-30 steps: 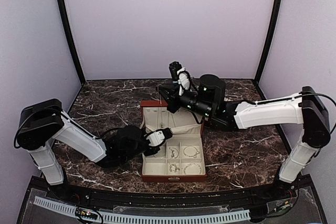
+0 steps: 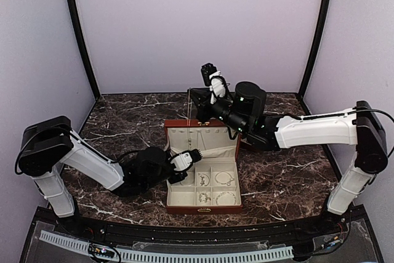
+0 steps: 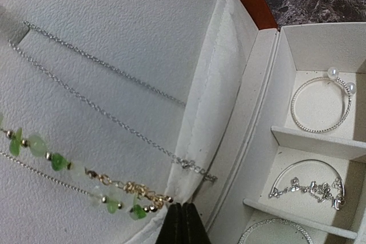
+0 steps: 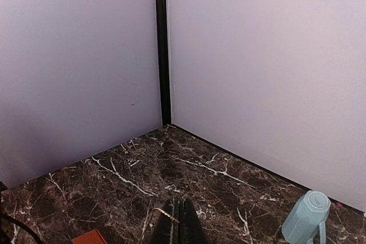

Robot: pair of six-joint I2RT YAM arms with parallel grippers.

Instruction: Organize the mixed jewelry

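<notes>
An open jewelry box with a cream lining stands in front of me, its lid raised. From my right gripper, high above the lid, a thin necklace strand hangs down; a short gold chain shows at its shut fingertips. A necklace with green beads and gold links hangs from my right gripper in front of the lid's inside in the left wrist view. Its lower end is beside the tips of my left gripper, which is shut at the lid's pocket. Whether those fingers pinch anything does not show. A silver chain hangs on the lid.
Compartments hold a pearl-ended bracelet, a charm bracelet and a further bracelet. A pale blue mug stands on the marble table at the right wrist view's lower right. The table beside the box is clear.
My right gripper has risen and shifted slightly right, drawing the hanging strand higher above the lid. The left arm and the box have stayed put.
</notes>
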